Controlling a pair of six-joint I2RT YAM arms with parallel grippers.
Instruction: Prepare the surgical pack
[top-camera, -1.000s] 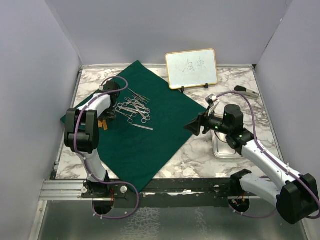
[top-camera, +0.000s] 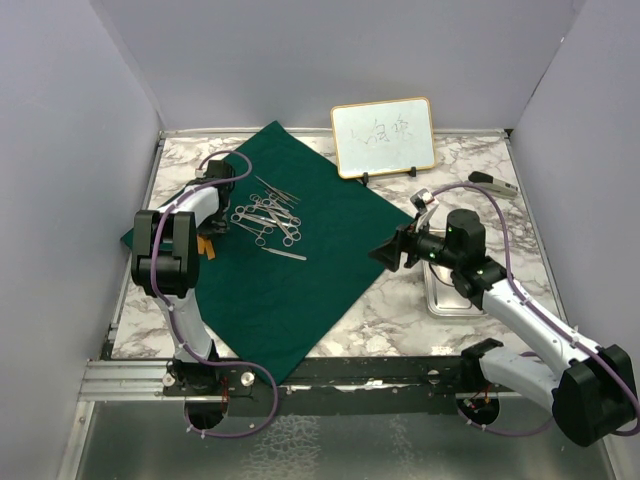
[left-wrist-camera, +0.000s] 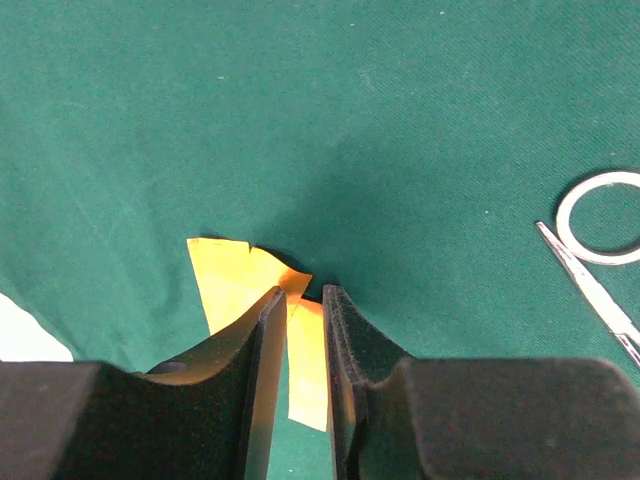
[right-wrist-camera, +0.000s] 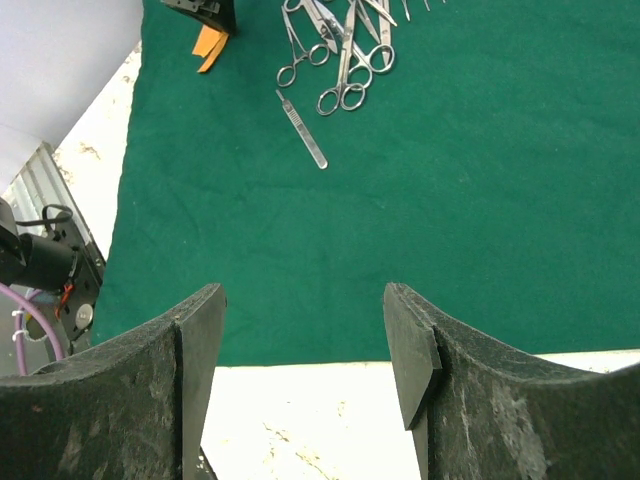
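Observation:
A bent orange strip lies on the green drape (top-camera: 300, 320) at the left, seen also in the right wrist view. My left gripper is low over it, its fingertips close together at the strip's folded corner; whether they grip it is unclear. Scissors, clamps and forceps (top-camera: 270, 215) lie in a cluster right of it, with a scalpel (right-wrist-camera: 305, 135) below them. My right gripper (top-camera: 395, 250) stands open over the right part of the drape, with nothing between its fingers.
A metal tray (top-camera: 450, 300) sits at the right, partly under the right arm. A whiteboard (top-camera: 383, 135) stands at the back, and a dark handheld object (top-camera: 492, 185) lies at the back right. The drape's middle and front are clear.
The left arm has shifted very slightly around the orange strip. The right arm and the instruments have not moved.

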